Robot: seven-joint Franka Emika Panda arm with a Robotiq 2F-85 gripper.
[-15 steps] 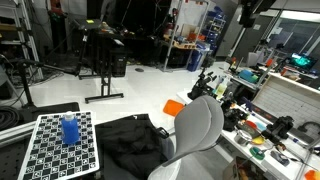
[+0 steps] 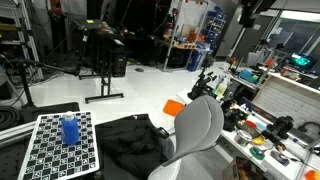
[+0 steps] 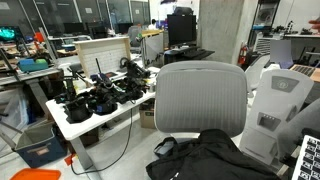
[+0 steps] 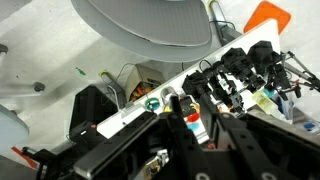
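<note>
Between the fingertips of my gripper in the wrist view there is a gap, and nothing is held in it. The dark arm point(image 2: 251, 12) hangs at the top right of the first exterior view, high above the floor and away from the bottle. A blue bottle point(image 2: 70, 128) stands upright on a black-and-white patterned board point(image 2: 47, 155) at the lower left. Only part of that board point(image 3: 309, 155) shows in the second exterior view, at the right edge.
A grey chair point(image 2: 198, 125) stands beside the board, with black cloth point(image 2: 131, 135) lying next to it. A white table point(image 3: 82, 128) carries several black devices. Orange pieces point(image 2: 173, 107) lie on the pale floor, which has open room behind the chair.
</note>
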